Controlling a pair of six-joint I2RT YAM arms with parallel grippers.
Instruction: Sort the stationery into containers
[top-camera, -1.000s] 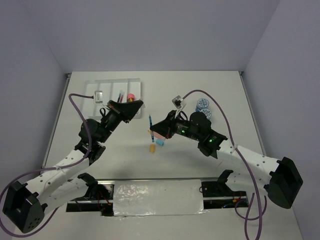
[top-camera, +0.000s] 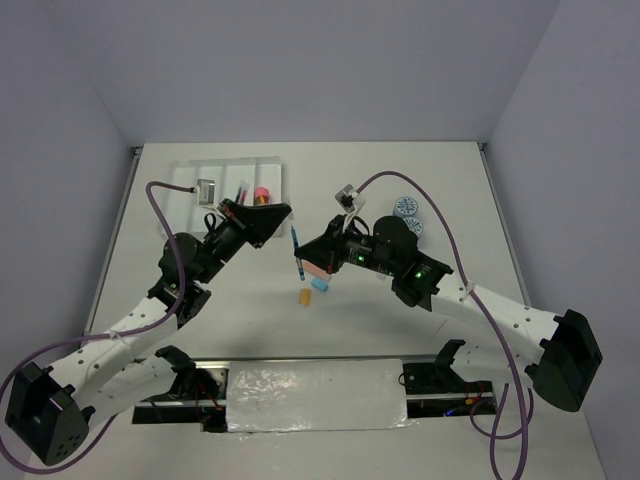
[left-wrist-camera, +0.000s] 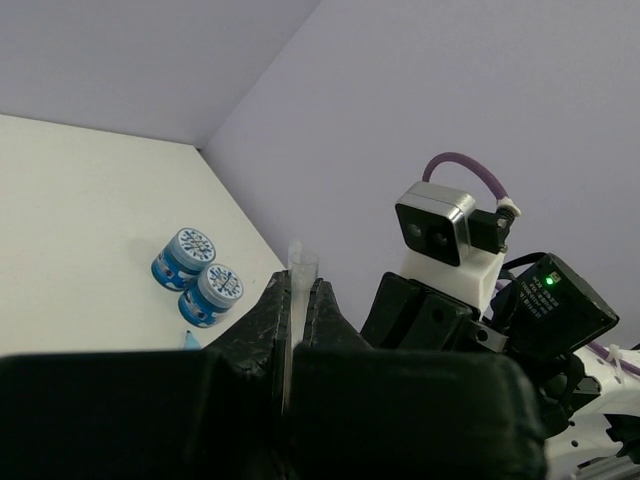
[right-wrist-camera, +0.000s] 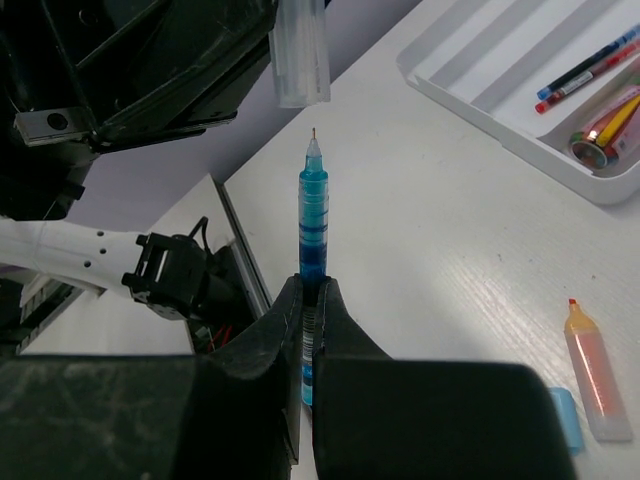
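Note:
A blue pen with its bare tip upward is gripped in my right gripper, whose fingers are shut around its barrel. Above that tip, in the right wrist view, hangs a clear cap, its open end just clear of the tip. My left gripper is shut on this cap, which sticks up between the fingers in the left wrist view. The white divided tray holds a blue pen and a red pen in one compartment, with a clear, pink-lidded tub of coloured sticks in another.
An orange highlighter lies on the table beside a light blue piece. Two blue-and-white round jars stand at the right. Both arms nearly meet above the table's middle.
My right gripper has moved left and slightly up with the pen, bringing it closer to the left gripper. The left gripper has shifted slightly right.

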